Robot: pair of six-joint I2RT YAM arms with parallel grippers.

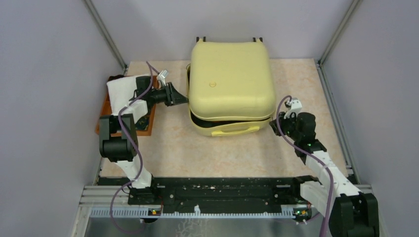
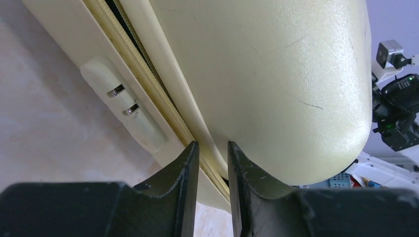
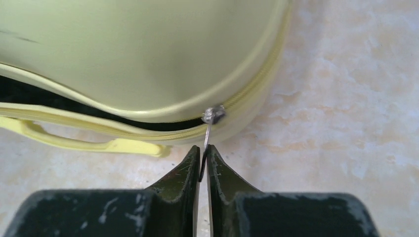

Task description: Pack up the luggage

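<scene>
A yellow suitcase (image 1: 232, 79) lies on the table, its lid resting over the base with dark gaps along the front and left sides. In the right wrist view, my right gripper is shut on a thin metal zipper pull (image 3: 207, 132), whose slider (image 3: 214, 114) sits on the zip at the front right corner. My left gripper reaches the suitcase's left edge, its fingers a little apart. The zip tape (image 2: 168, 106) and base rim pass behind and between those fingertips; whether they touch I cannot tell. Nothing appears gripped there.
An orange-brown tray (image 1: 149, 123) stands at the left, partly under the left arm, with a white cloth (image 1: 118, 94) in it. The yellow handle (image 1: 235, 132) sticks out at the suitcase's front. Bare table lies in front and to the right.
</scene>
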